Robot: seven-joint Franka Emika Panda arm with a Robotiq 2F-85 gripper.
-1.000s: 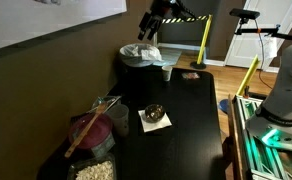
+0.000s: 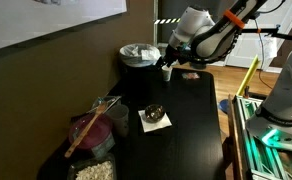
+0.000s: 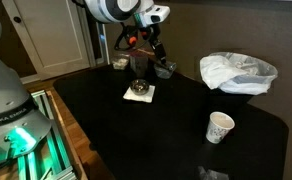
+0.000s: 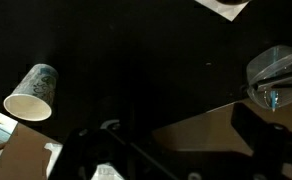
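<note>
My gripper point(image 2: 163, 61) hangs above the black table, near the white paper cup point(image 2: 167, 73) in exterior view 1. Its dark fingers stand wide apart at the bottom of the wrist view, so it looks open, and nothing shows between them. In the wrist view the patterned cup point(image 4: 32, 94) is at the left, well clear of the fingers. A small dark bowl point(image 3: 139, 86) rests on a white napkin point(image 3: 139, 96); only edges of these show at the top of the wrist view. A clear plastic container point(image 4: 271, 70) is at the right there.
A bin lined with a white bag point(image 3: 236, 70) stands by the wall. A maroon pot point(image 2: 93, 134), a wooden spoon point(image 2: 84, 128) and a tub of pale bits point(image 2: 96, 172) line the wall side. Table around the bowl is mostly bare.
In exterior view 1 the arm has come down and to the right, from above the white-bagged bin to beside the paper cup. The objects on the table have not moved.
</note>
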